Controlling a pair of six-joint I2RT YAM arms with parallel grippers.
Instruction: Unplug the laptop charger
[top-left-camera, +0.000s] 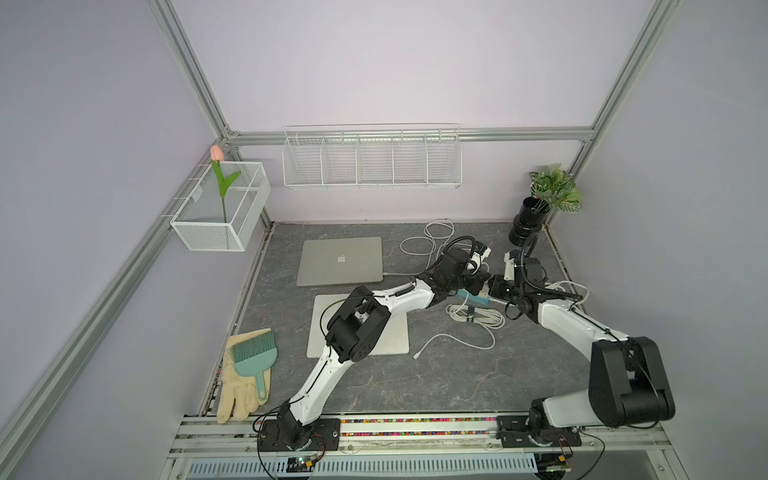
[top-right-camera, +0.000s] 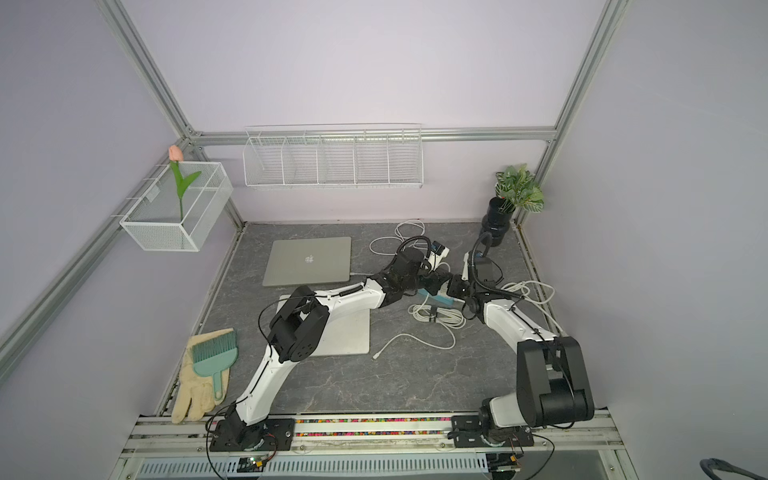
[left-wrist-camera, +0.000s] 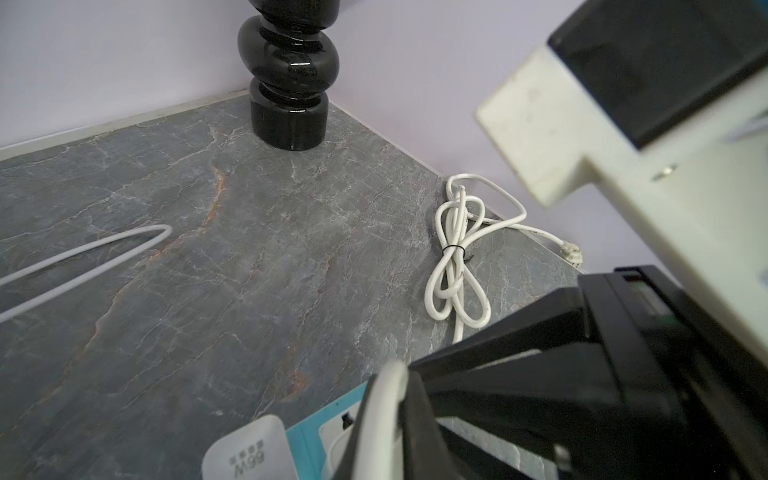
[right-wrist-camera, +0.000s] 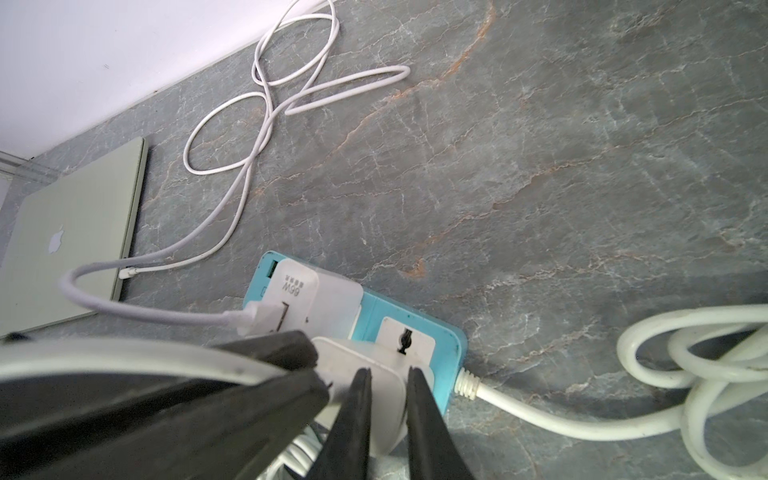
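Note:
On the blue power strip (right-wrist-camera: 446, 352) sit a white 66W adapter (right-wrist-camera: 320, 296) with a cable plugged in and a second white charger (right-wrist-camera: 380, 400) beside it. In the right wrist view my right gripper has its dark fingertips at that second charger; I cannot tell if they grip it. My left gripper is shut beside the charger, a white cable lying along its fingers. The closed silver laptop (top-left-camera: 340, 260) lies at the back left.
A black vase with a plant (top-left-camera: 524, 228) stands at the back right. Coiled white cables (top-left-camera: 476, 317) lie in front of the strip and to its right. A glove with a brush (top-left-camera: 244, 372) lies front left.

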